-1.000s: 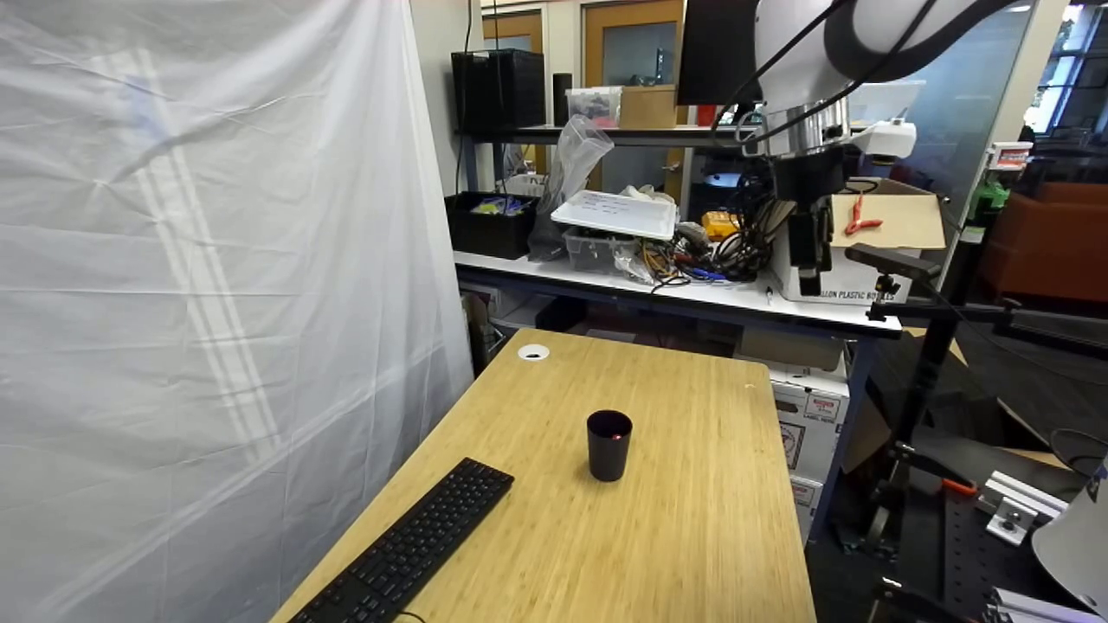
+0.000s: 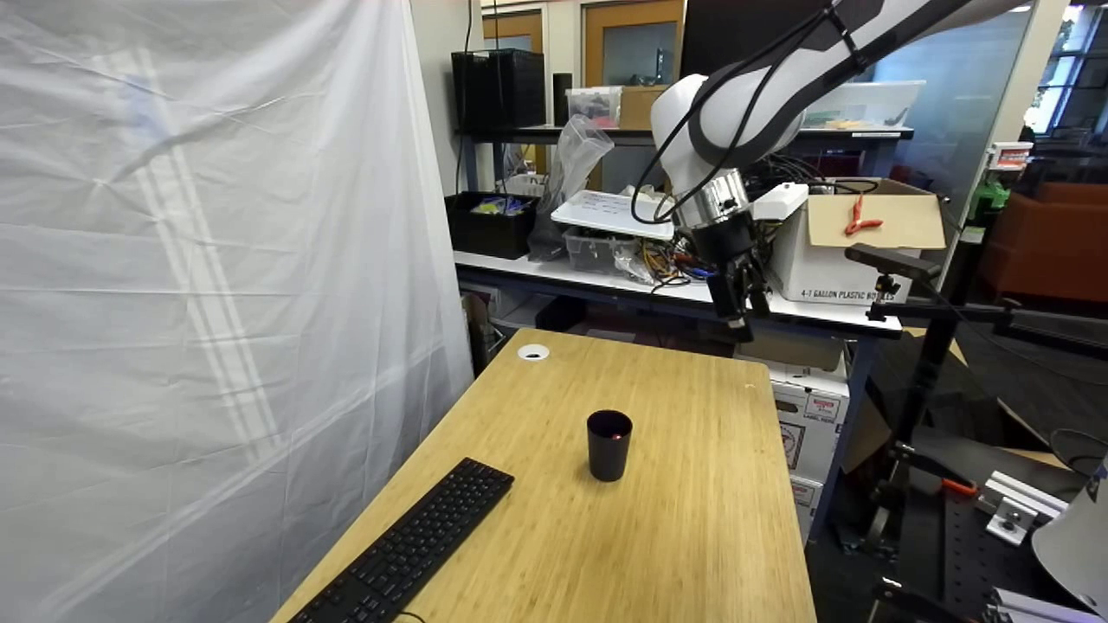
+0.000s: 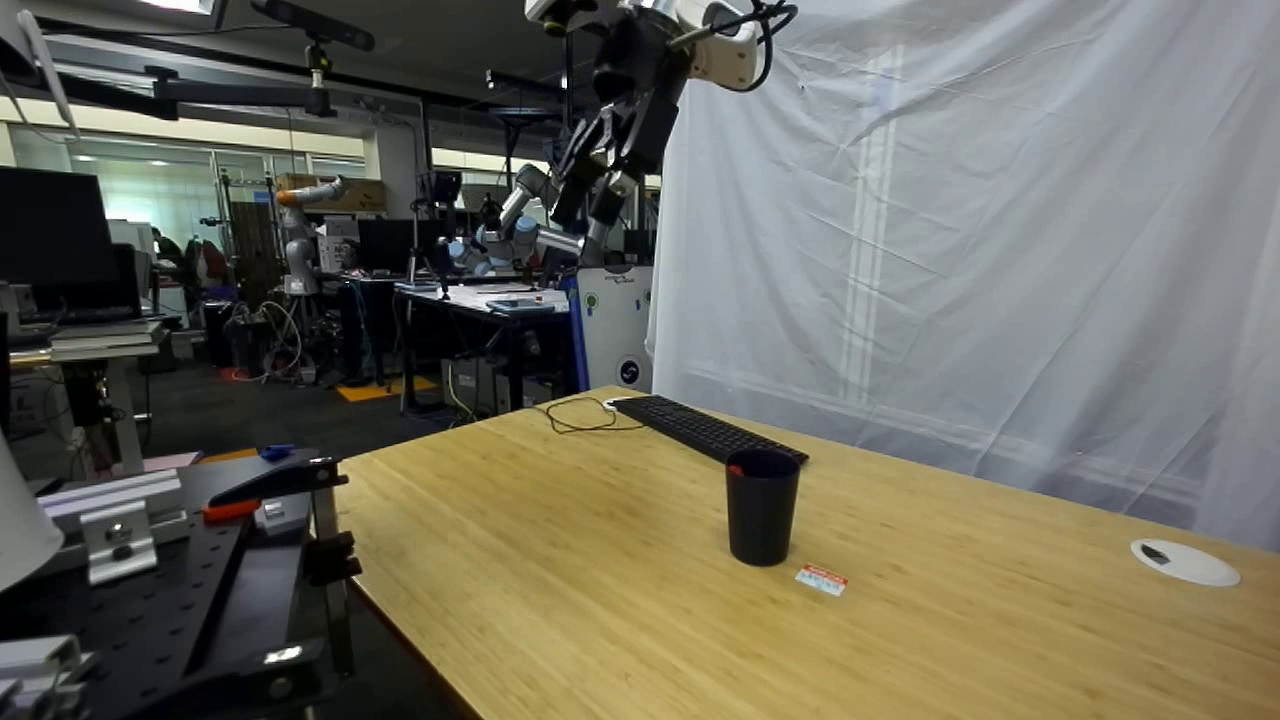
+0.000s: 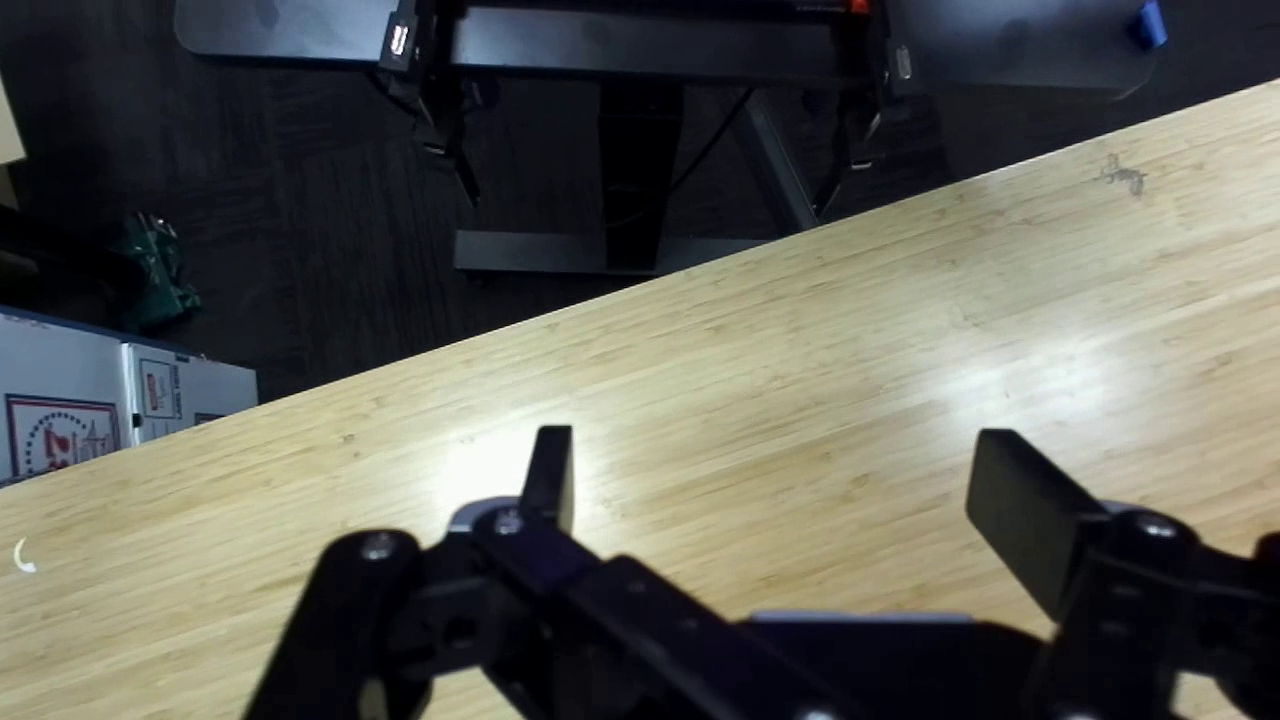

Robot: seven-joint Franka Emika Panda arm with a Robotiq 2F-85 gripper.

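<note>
A black cup [image 2: 607, 457] stands upright on the wooden table, a bit of red showing inside its mouth; in exterior view 2 the cup [image 3: 761, 516] has a small red-and-white packet [image 3: 822, 580] lying flat beside it. Well above the tabletop hangs my gripper [image 2: 750, 315], away from the cup. The wrist view shows its two black fingers [image 4: 1032, 516] wide apart, with only bare tabletop below, so the gripper is open and empty. Neither cup nor packet appears in the wrist view.
Along the curtain side of the table [image 2: 686, 519] lies a black keyboard [image 2: 415, 545], its cable near the table's end. A white round grommet [image 3: 1185, 562] sits in a far corner. Much of the tabletop is bare. A shelf with boxes [image 2: 852, 239] stands behind.
In exterior view 1 the arm and gripper have moved left and slightly lower in the picture, and the gripper has turned. Cup and keyboard have stayed in place.
</note>
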